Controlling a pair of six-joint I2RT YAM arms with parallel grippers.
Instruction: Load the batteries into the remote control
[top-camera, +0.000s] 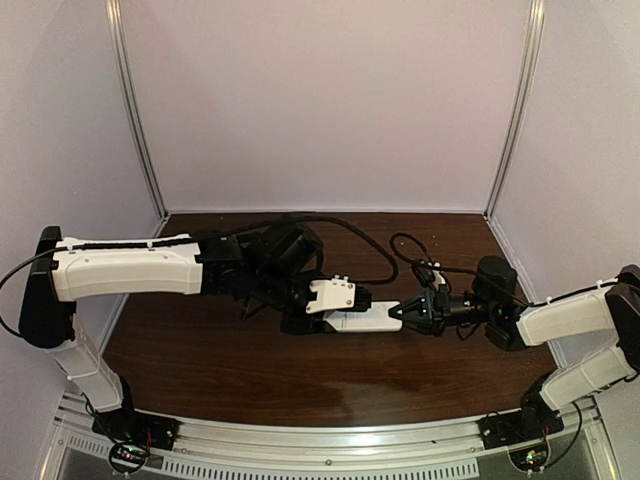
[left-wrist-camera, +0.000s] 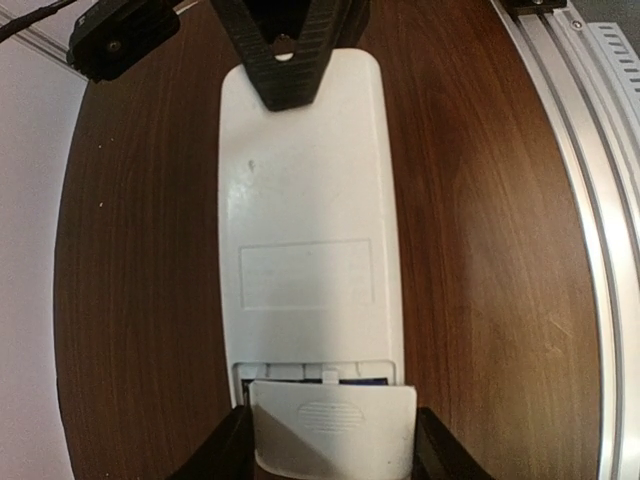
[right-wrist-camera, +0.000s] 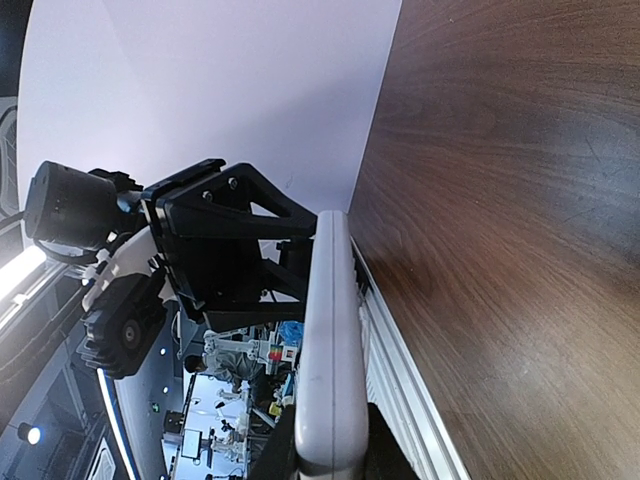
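Note:
The white remote is held back-up between both arms over the table's middle. My right gripper is shut on its far end, seen also in the right wrist view as a white edge. At the other end, the battery cover is pinched in my left gripper, slid partly off the remote, so a narrow strip of the battery compartment shows, with something dark blue inside. No loose batteries can be made out.
The dark wooden table is bare around the arms. Light panels bound it at back and sides, and a metal rail runs along the front edge. Cables loop above both grippers.

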